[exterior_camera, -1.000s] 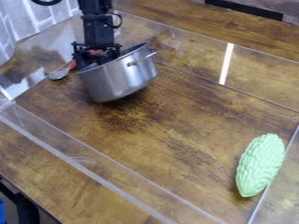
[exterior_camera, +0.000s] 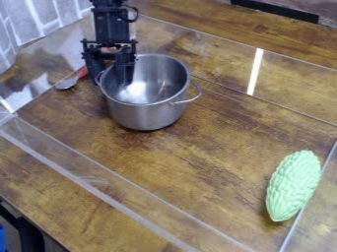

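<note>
A steel pot with side handles sits upright on the wooden table, left of centre toward the back. My black gripper is over the pot's left back rim; its fingertips are partly hidden there, and I cannot tell whether it is open or shut. Left of the pot, a spoon with a red handle lies on the table.
A pale green bumpy oblong object lies at the front right. Clear plastic strips or panels cross the table. The middle and front of the wooden surface are otherwise free.
The pot has gone from tilted to upright and shifted a little right and down in view, its opening now facing up. The gripper has moved only slightly.
</note>
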